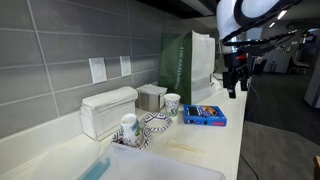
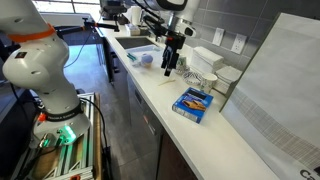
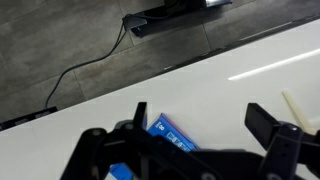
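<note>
My gripper [image 1: 238, 91] hangs above the counter's front edge with its fingers open. Part of a blue box shows between its two black fingers in the wrist view. A blue box [image 1: 204, 116] with colourful contents lies on the white counter [image 2: 211, 145], a short way below and to one side of the gripper. In the wrist view the gripper partly covers this blue box [image 3: 172, 133]. A thin pale stick [image 3: 297, 111] lies flat on the counter, apart from the gripper.
A patterned cup [image 1: 129, 127] and a plate with a zigzag rim [image 1: 157, 122] stand near a clear plastic tub [image 1: 165, 166]. Behind them are a white lidded box [image 1: 108, 112], a second cup [image 1: 171, 103] and a tall green-and-white bag [image 1: 187, 68]. Beyond the counter edge is floor.
</note>
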